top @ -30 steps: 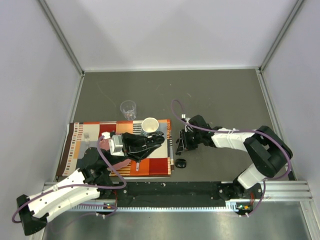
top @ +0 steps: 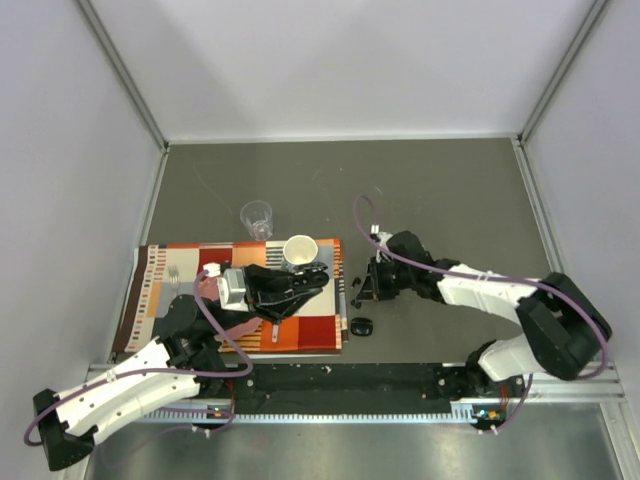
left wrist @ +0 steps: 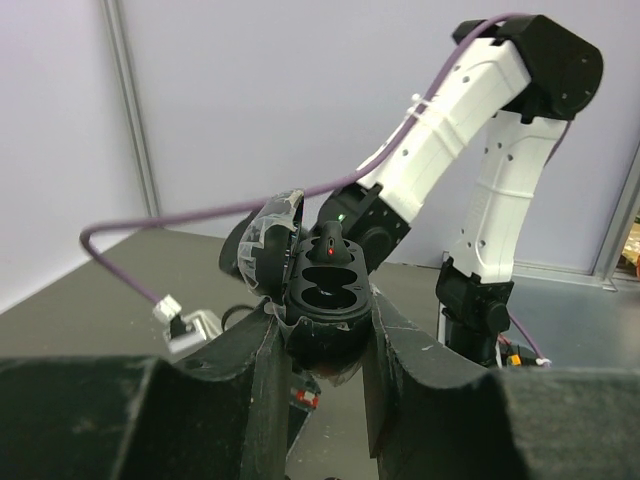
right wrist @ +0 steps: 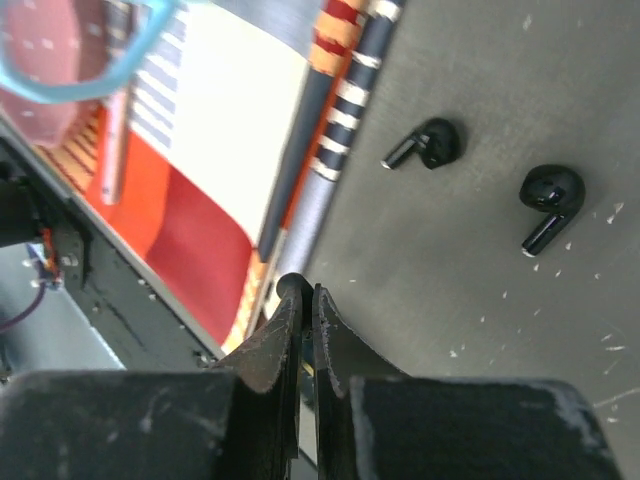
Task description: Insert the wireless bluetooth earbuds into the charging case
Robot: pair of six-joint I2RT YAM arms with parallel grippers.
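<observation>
In the left wrist view my left gripper is shut on a black charging case (left wrist: 328,310). Its lid stands open to the left, and dark hollows face up. A dark pointed shape with a red dot stands at the case's far end; I cannot tell what it is. My right gripper is shut on a small black earbud (right wrist: 294,286), only its rounded top showing above the fingertips. Two more black earbuds lie on the grey table, one nearer (right wrist: 438,143) the mat and one farther right (right wrist: 553,195).
A closed black case (top: 361,327) lies on the table just right of the striped mat (top: 312,333). On the mat stands a white cup (top: 300,250), with a clear glass (top: 257,218) behind. The table's back and right are clear.
My right gripper has moved slightly right. My left gripper and its case have not moved.
</observation>
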